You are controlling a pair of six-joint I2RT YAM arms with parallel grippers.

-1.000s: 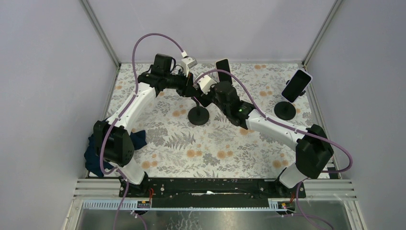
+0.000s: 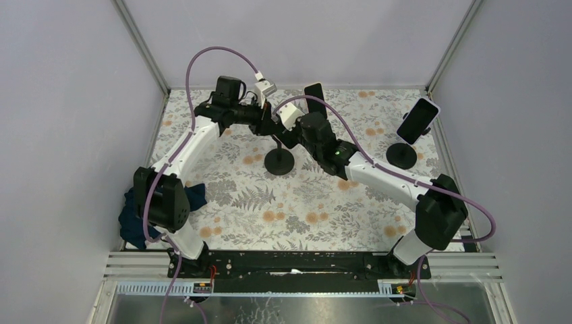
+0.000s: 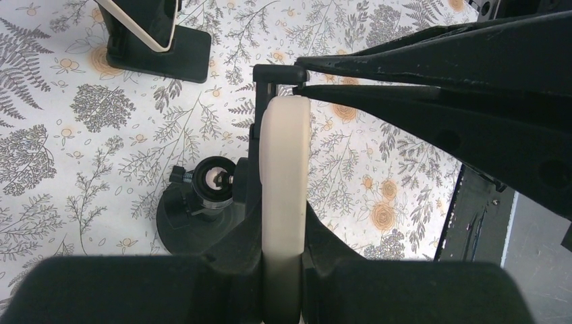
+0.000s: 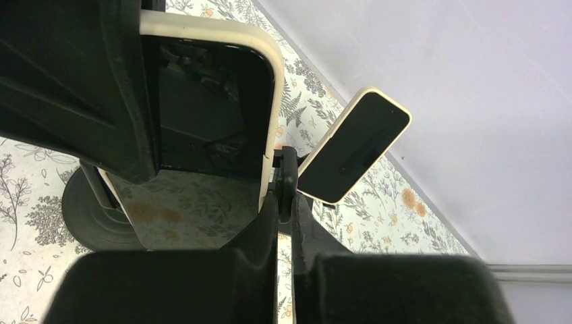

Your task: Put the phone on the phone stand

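Note:
A black phone stand with a round base stands at centre, under both grippers. A phone in a cream case is held upright there by my left gripper, shut on it; the same phone fills the left of the right wrist view, with black left gripper fingers across it. My right gripper is shut on a black upright piece of the stand's holder, beside the phone's cream edge. Whether the phone rests on the holder is hard to tell.
A second phone on a stand is at the back, a third phone on a stand at right. A dark cloth lies at front left. The front middle of the table is clear.

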